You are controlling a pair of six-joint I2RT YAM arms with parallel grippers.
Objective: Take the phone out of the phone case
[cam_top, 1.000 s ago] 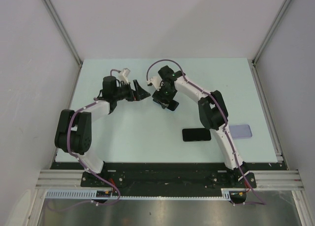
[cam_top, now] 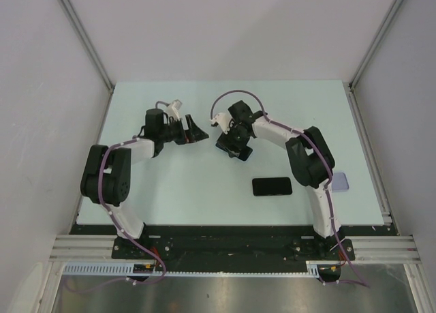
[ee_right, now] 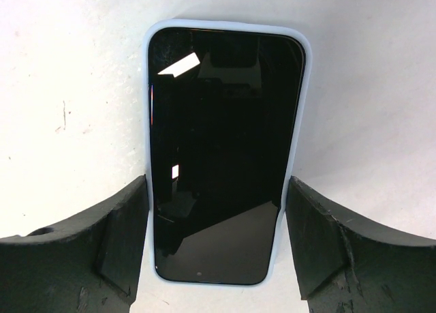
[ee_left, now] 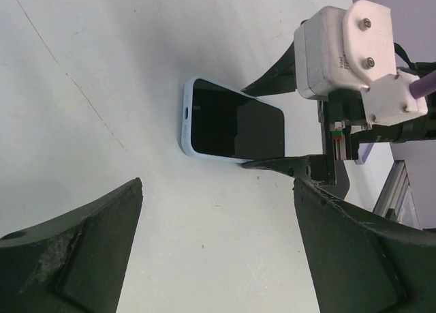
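A black phone in a pale blue case lies face up on the white table, also seen in the left wrist view. My right gripper has a fingertip on each long side of the case, shut on it; in the top view the gripper covers much of the phone. My left gripper stands open to the left of the phone, nothing between its fingers.
A black rectangular slab lies nearer the front, right of centre. A lilac tray sits at the right edge. The table's front left and middle are clear.
The right gripper and the cased phone have shifted a little right and toward the table's front. The left gripper has moved very slightly down.
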